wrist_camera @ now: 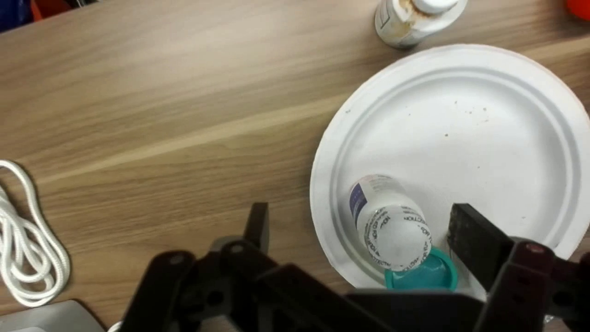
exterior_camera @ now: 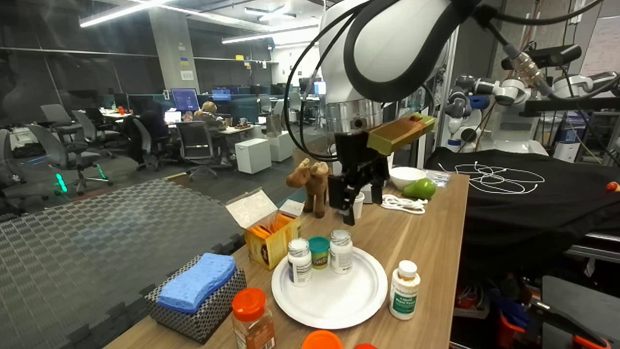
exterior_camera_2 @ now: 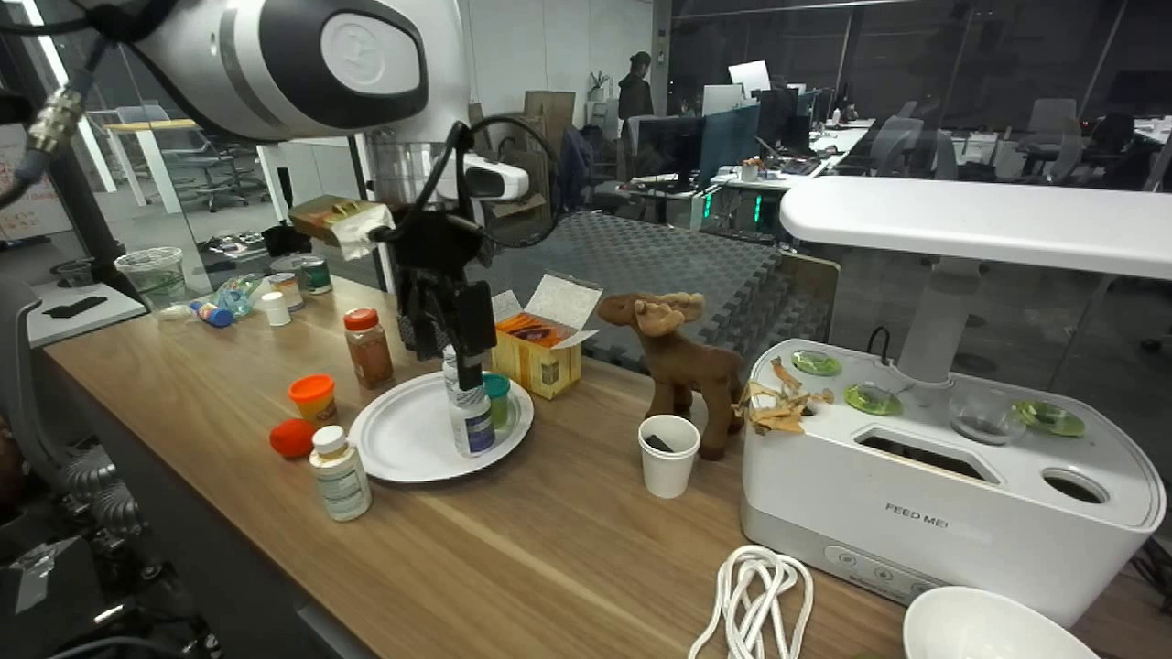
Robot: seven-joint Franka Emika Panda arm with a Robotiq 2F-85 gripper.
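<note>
On the white plate (exterior_camera: 337,308) stand two white bottles: one at the plate's left (exterior_camera: 300,262) and one nearer the arm (exterior_camera: 341,252). Between them is a tub with a teal lid (exterior_camera: 319,250). My gripper (exterior_camera: 361,212) hangs above and behind the nearer bottle, open and empty. In the wrist view the fingers are wide apart; the right finger (wrist_camera: 478,243) shows over the plate, the left finger (wrist_camera: 257,228) over bare wood. That nearer bottle's top (wrist_camera: 401,238) shows between them, lower down, with the teal lid (wrist_camera: 426,271) partly hidden below it.
A plant-food bottle (exterior_camera: 404,291) stands off the plate. An open yellow box (exterior_camera: 271,235), a plush moose (exterior_camera_2: 687,362), a paper cup (exterior_camera_2: 667,461) and a white cord (exterior_camera_2: 758,604) are around. Bare wood lies between plate and cord.
</note>
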